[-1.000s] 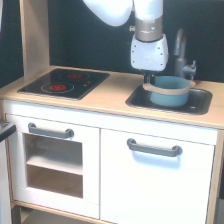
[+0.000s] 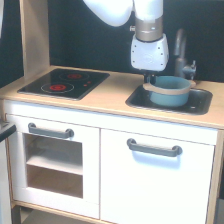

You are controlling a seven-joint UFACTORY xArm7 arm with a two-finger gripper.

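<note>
A white robot arm reaches down from the top over a toy kitchen. Its gripper is at the rim of a teal pot, which sits in the black sink on the right of the counter. Whether the fingers are closed on the rim is too small to tell.
A black hob with red rings lies on the left of the wooden counter. A grey faucet stands behind the sink. Below are two white cabinet doors with grey handles, the left one with an opening showing a shelf.
</note>
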